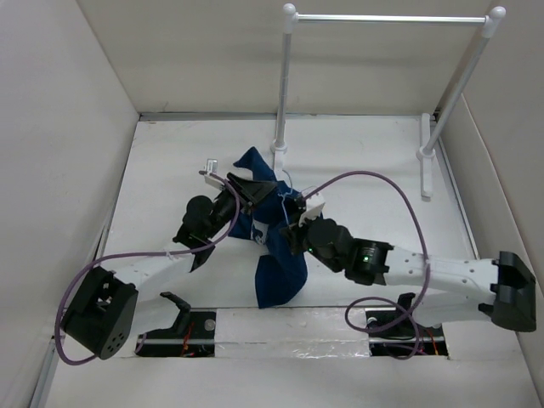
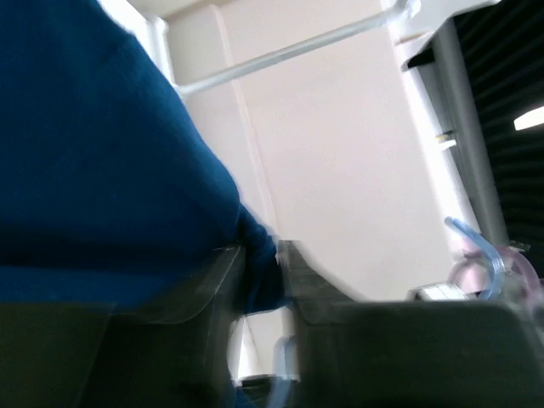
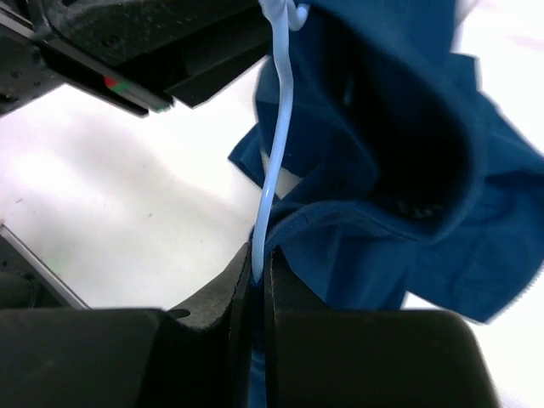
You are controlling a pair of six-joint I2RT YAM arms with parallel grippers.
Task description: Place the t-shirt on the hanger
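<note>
The dark blue t-shirt (image 1: 280, 272) is bunched in mid-air and on the floor between both arms, hanging over toward the front. My left gripper (image 1: 263, 191) is at its upper part; in the left wrist view a blurred gripper has a fold of blue cloth at its fingertips, finger state unclear. My right gripper is shut on the light blue hanger (image 3: 280, 102), with shirt fabric (image 3: 348, 221) beside and behind it. The hanger's upper end passes by the left gripper in the right wrist view.
A white rack (image 1: 391, 19) with a top rail and two uprights stands at the back right. White floor is clear left of the shirt and under the rack. Walls enclose both sides and the back.
</note>
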